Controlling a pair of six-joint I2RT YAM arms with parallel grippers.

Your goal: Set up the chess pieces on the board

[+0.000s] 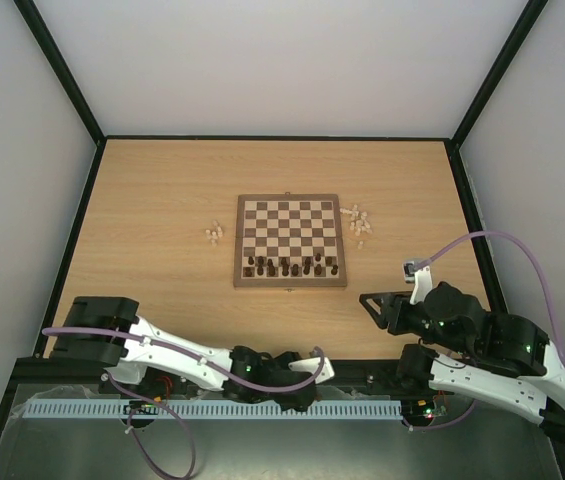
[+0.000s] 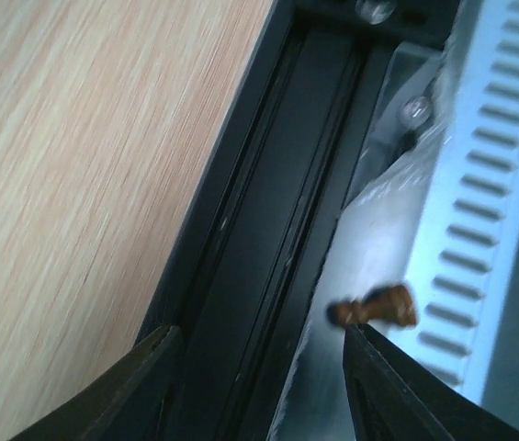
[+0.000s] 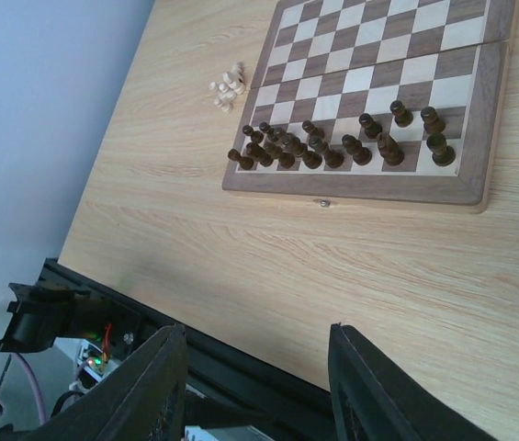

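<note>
In the left wrist view a blurred dark chess piece (image 2: 374, 308) shows over the grey trough beyond the table's near edge. It is just off the tip of one finger (image 2: 365, 354) of my left gripper. This gripper is open wide, nothing between its fingers. The chessboard (image 1: 240, 240) lies mid-table, and dark chess pieces (image 3: 390, 150) stand in rows on its near side. White pieces (image 1: 359, 221) lie off the board to the right, with a smaller group of white pieces (image 1: 214, 232) to the left. My right gripper is open and empty, at the right.
A black rail (image 2: 268, 211) borders the table's near edge. Past it runs a slotted grey strip (image 2: 475, 184). Bare wood (image 3: 231, 248) lies between the board and the rail. Both arms are at the near side, clear of the board.
</note>
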